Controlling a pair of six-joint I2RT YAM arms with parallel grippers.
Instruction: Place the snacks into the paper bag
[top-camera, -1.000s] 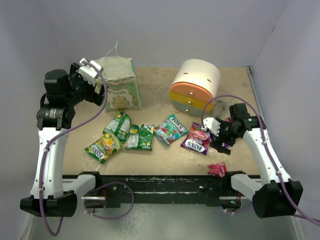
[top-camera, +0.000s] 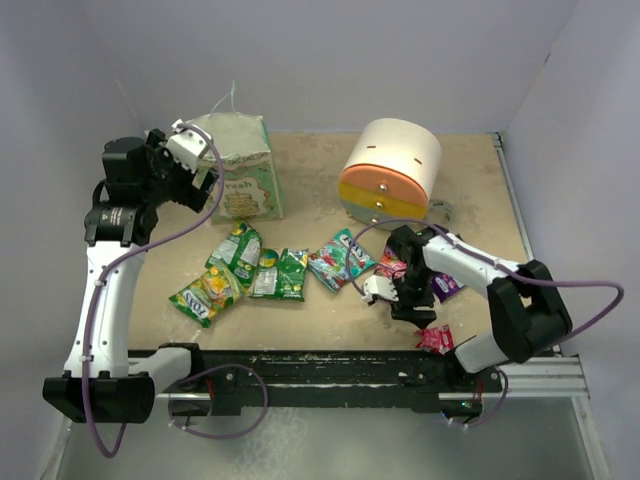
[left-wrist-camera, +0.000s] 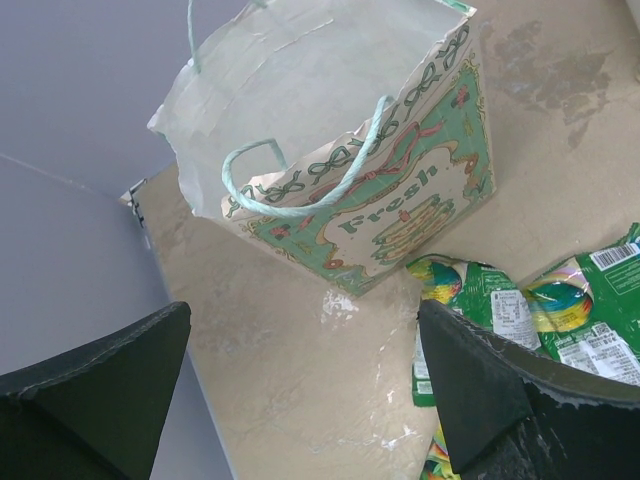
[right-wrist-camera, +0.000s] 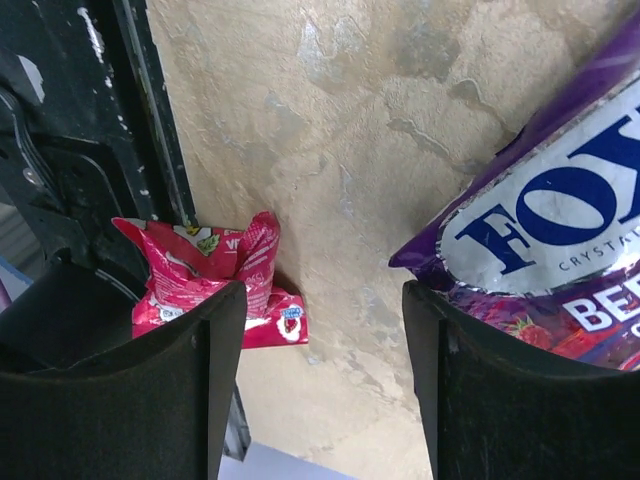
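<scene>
The paper bag (top-camera: 250, 190) stands upright at the back left; the left wrist view shows its mouth and a pale handle (left-wrist-camera: 300, 208) drooping over the front. Close to its left side, my left gripper is open and empty. My right gripper is part open over bare table, nothing between its fingers. On one side of it lies a small crumpled pink packet (right-wrist-camera: 205, 275), on the other a purple FOX'S bag (right-wrist-camera: 560, 220). Green snack bags (top-camera: 237, 252) (top-camera: 280, 274), a yellow-green one (top-camera: 206, 294) and a teal-red one (top-camera: 340, 260) lie mid-table.
A rounded cream cabinet with coloured drawers (top-camera: 392, 172) stands at the back right. The right arm covers part of the purple and red packets. A dark rail (top-camera: 320, 375) runs along the table's front edge, near the pink packet.
My right gripper has moved left and slightly toward the front, now covering more of the purple and red packets. The left arm has shifted slightly right. The snacks have not visibly moved.
</scene>
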